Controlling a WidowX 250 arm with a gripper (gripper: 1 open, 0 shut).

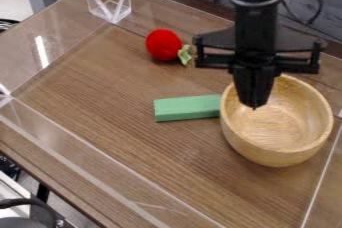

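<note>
My gripper (254,94) hangs above the back rim of a cream bowl (274,140) on the right, its fingers shut with nothing seen between them. A green block (186,108) lies on the table just left of the bowl. A red tomato-like object (163,43) with a small green top sits farther back, left of the gripper's body.
A clear plastic container (110,4) stands at the back left. The wooden table (100,132) is bare across the left and front. Dark cables and a grey surface lie beyond its edges.
</note>
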